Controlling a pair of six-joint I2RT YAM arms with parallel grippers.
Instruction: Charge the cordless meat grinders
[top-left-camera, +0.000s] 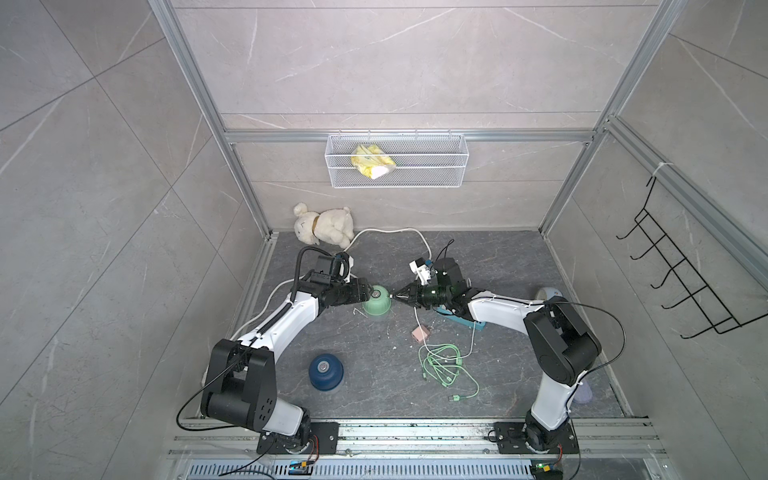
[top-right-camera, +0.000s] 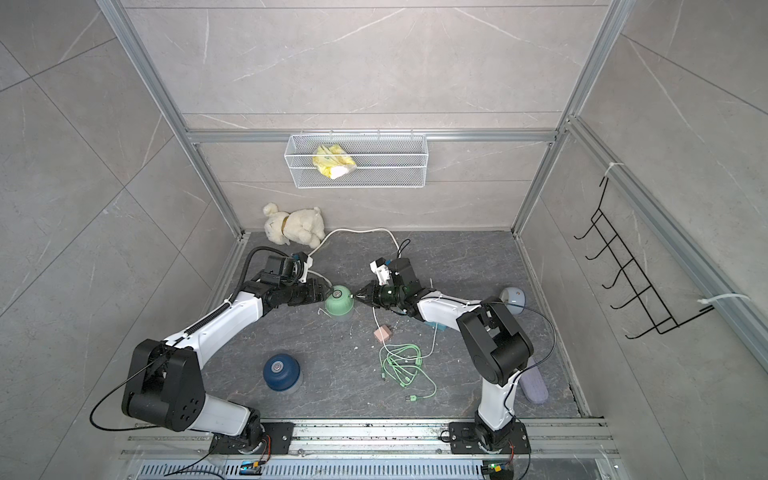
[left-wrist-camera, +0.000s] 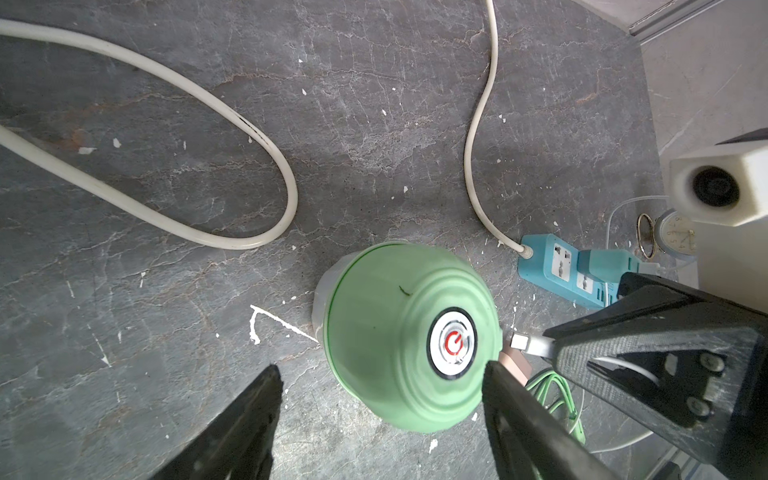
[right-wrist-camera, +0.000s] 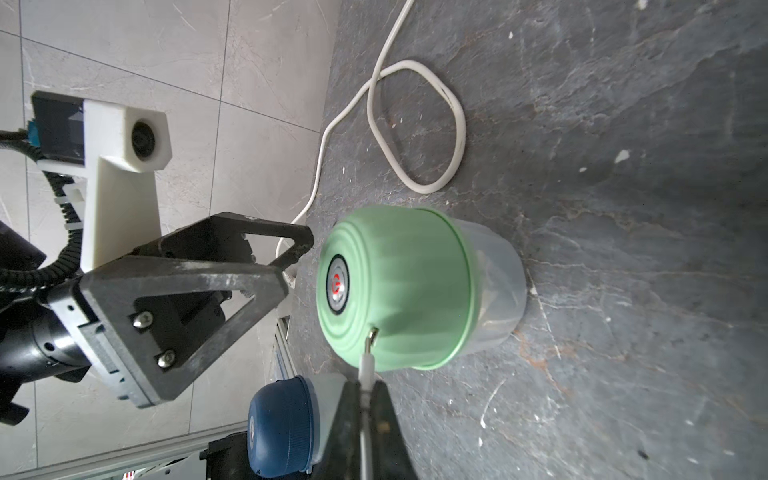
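A green cordless grinder (right-wrist-camera: 400, 280) with a clear base stands between my grippers. A blue grinder (right-wrist-camera: 280, 424) stands toward the front left. My left gripper is part open around the green grinder's near side, not visibly closed on it. My right gripper is shut on a white charging cable (right-wrist-camera: 366, 444); its metal plug (right-wrist-camera: 371, 340) is at the side of the green lid, whether inserted I cannot tell.
A blue power strip (left-wrist-camera: 560, 272), coiled green cable (top-right-camera: 404, 364) and pink adapter (top-right-camera: 382, 333) lie to the right of the green grinder. A white plush (top-left-camera: 324, 224) sits at the back left. The coiled green cable lies on the front-middle table.
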